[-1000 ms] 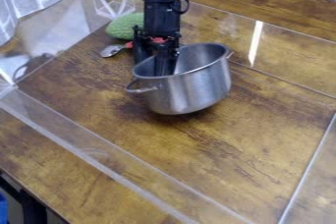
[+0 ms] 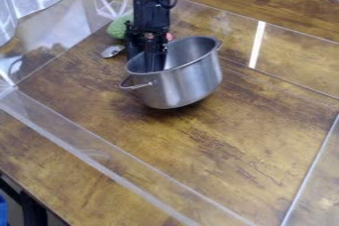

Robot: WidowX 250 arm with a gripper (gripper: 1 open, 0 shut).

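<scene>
A steel pot (image 2: 185, 81) with side handles is at the centre of the wooden table (image 2: 225, 161). The black arm comes down from the top of the view, and its gripper (image 2: 149, 56) reaches into or over the pot's back-left rim. Whether the fingers grip the rim is hidden.
Behind the gripper lie a green object (image 2: 117, 28) and a metal utensil (image 2: 114, 52), partly hidden. Clear plastic panels edge the workspace. The front and right of the table are clear.
The pot and the gripper have shifted slightly to the left over the last second, and the pot appears about as tilted as before.
</scene>
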